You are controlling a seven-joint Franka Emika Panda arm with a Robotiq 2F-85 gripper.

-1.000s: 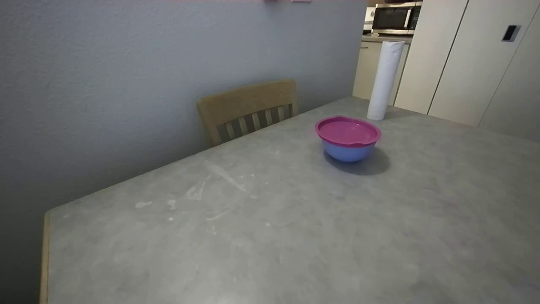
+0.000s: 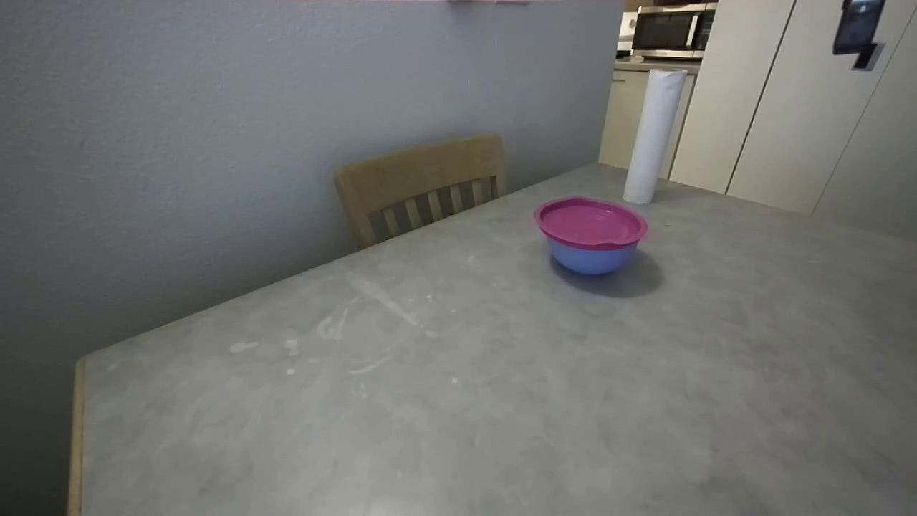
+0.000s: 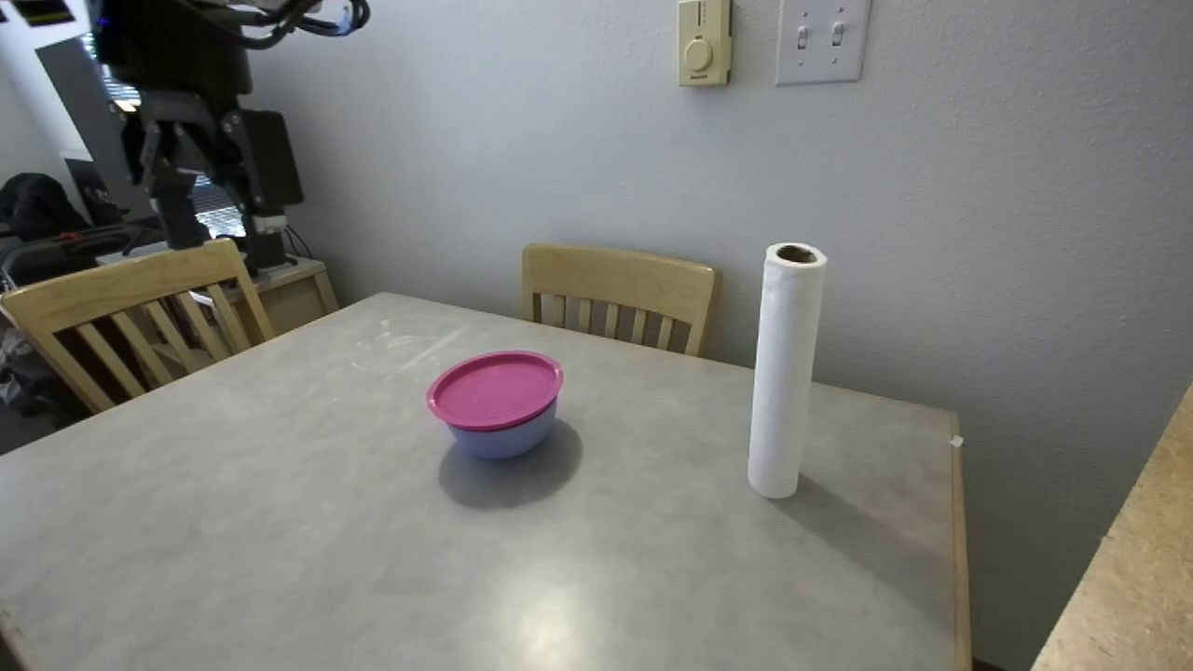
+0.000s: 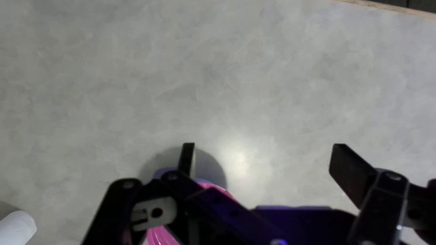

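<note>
A blue bowl [image 2: 591, 261] with a pink lid [image 2: 593, 223] on top rests on the grey table. In exterior view 2 the same lid [image 3: 497, 390] covers the bowl [image 3: 505, 437], and my gripper [image 3: 229, 235] hangs high at the upper left, well clear of it. My gripper stands open in the wrist view, its fingers far apart with only bare table between them. Part of the pink lid [image 4: 161, 237] shows beneath the left finger; the gripper hides most of the bowl there. In exterior view 1 a dark piece of the gripper reaches in at the upper right.
A white paper roll [image 3: 786, 375] stands upright on the table [image 3: 280, 537] near its far end. Wooden chairs [image 3: 621, 285] stand along the table edges, by the wall. Wide stretches of tabletop around the bowl are clear.
A dark part of my gripper has come into the upper right of exterior view 1, in front of the cabinet. Bowl, lid and paper roll stay in place.
</note>
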